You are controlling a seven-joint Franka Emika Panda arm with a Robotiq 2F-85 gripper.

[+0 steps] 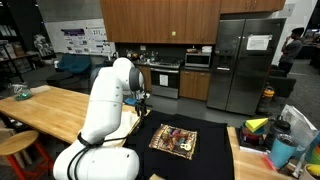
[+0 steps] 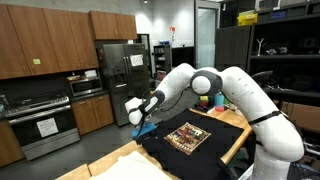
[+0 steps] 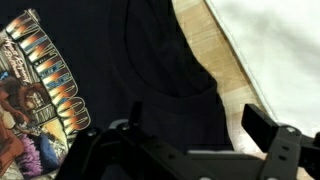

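Note:
A black shirt with a colourful printed panel lies spread on the table. The print (image 1: 175, 140) shows near its middle in exterior view 1, and at the left edge of the wrist view. My gripper is open above the shirt's plain black cloth (image 3: 160, 60), close to a corner of it. Nothing sits between the two dark fingers, which stand wide apart. How far the fingertips are from the cloth cannot be told.
A white cloth (image 3: 275, 45) lies beside the shirt, with a strip of bare wooden table (image 3: 218, 62) between them. Tins and other items, among them a blue can (image 1: 283, 150), crowd the right side. A red stool (image 1: 17, 143) stands at left.

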